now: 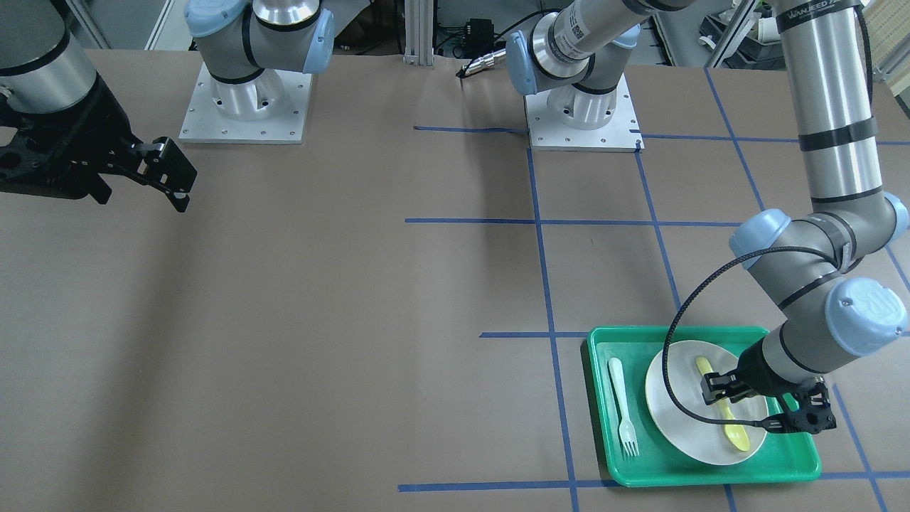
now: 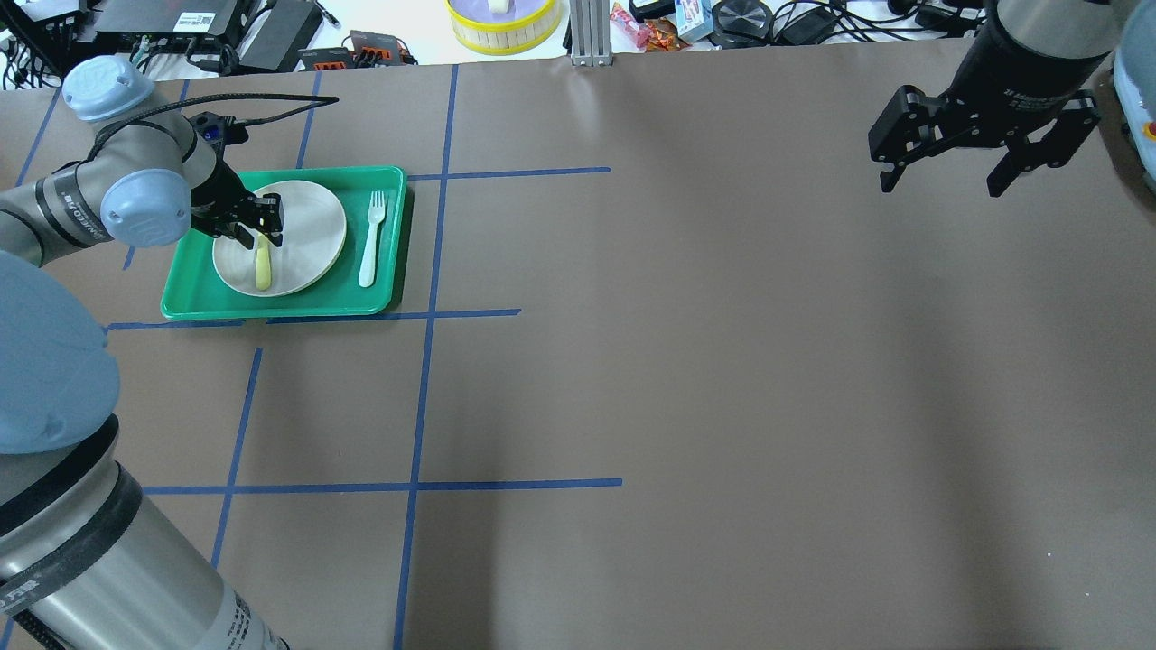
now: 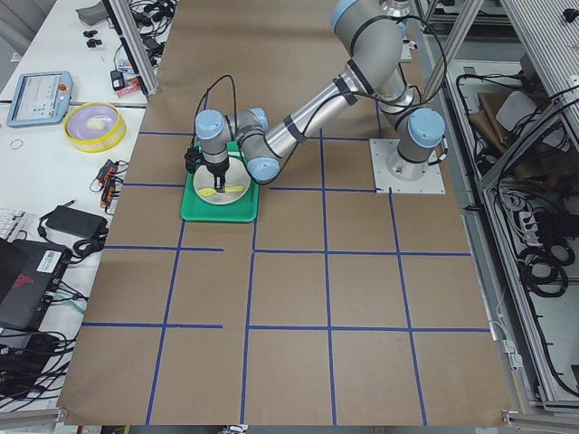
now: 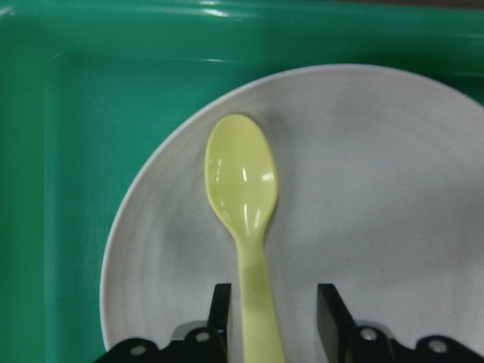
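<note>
A yellow spoon (image 4: 242, 181) lies on the white plate (image 4: 363, 181) in the green tray (image 4: 68, 189); in the front view the spoon (image 1: 735, 435) is partly under my wrist. My gripper is open, low over the plate, one finger on each side of the spoon's handle, apparently not closed on it. In the top view it hovers over the plate (image 2: 309, 233) from the left. A white fork (image 1: 623, 401) lies in the tray beside the plate, on the bare green bottom.
Another arm's black gripper (image 2: 975, 130) hangs at the top right of the top view. Further arm bases (image 1: 243, 119) stand along the table's edge. The middle of the taped table (image 2: 704, 357) is clear.
</note>
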